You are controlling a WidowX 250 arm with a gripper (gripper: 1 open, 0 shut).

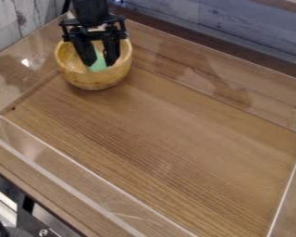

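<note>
A wooden bowl [104, 80] sits at the upper left of the table. Inside it lies a green object [96, 62], partly hidden. My black gripper [92, 51] is over the bowl's back half, fingers spread apart and pointing down around the green object. Whether they touch it I cannot tell.
The wide middle and right of the wooden table are clear. A wall runs along the back and a grey panel stands at the upper left. The table's left edge shows at the lower left.
</note>
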